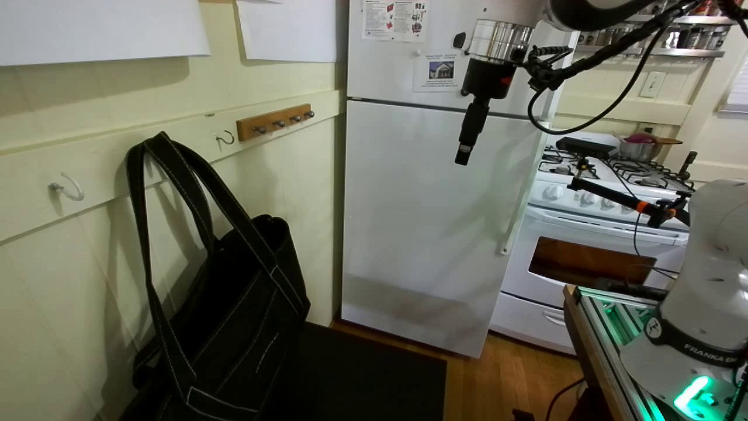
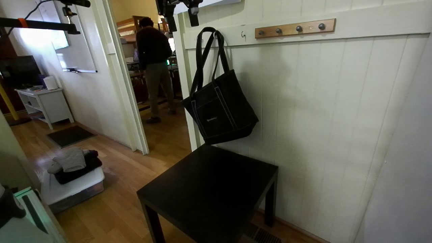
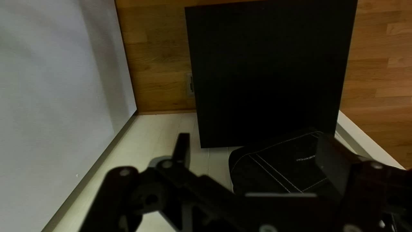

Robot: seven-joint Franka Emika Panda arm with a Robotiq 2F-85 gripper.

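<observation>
A black tote bag [image 1: 231, 323] with white stitching hangs by its straps on the white wall rail; in the second exterior view the bag [image 2: 222, 111] hangs above a black table [image 2: 210, 178]. My gripper [image 1: 463, 154] points downward in front of the fridge, well apart from the bag. At the top edge of the second exterior view the gripper [image 2: 183, 25] shows its two fingers spread. From the wrist, the open gripper has nothing held between its fingers, and part of the bag [image 3: 282, 166] appears below and beyond them. What carries the straps is partly hidden.
A wooden peg rack [image 1: 274, 122], a small metal hook [image 1: 225, 138] and a white hook [image 1: 68, 187] line the wall. The white fridge [image 1: 421, 224] stands behind my gripper, with a stove [image 1: 582, 231] to the right. A person [image 2: 154, 64] stands in the far room.
</observation>
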